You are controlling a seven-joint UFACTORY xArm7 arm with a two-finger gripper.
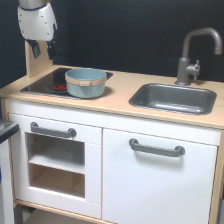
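Observation:
My gripper [43, 51] hangs at the upper left, in front of the wooden side panel and above the stove's left end. Its dark fingers stand apart, and nothing shows between them; it looks open. A teal pot [86, 86] with a tan handle sits upright on the right part of the black stove top [48, 84]. The gripper is up and to the left of the pot, clear of it. Whether the pot holds anything is too small to tell.
A grey sink [174, 98] with a tall faucet [187, 62] lies to the right, and its basin looks empty. Bare wooden counter [121, 93] separates pot and sink. Below are an open-fronted oven [57, 165] and a shut white cabinet door [155, 185].

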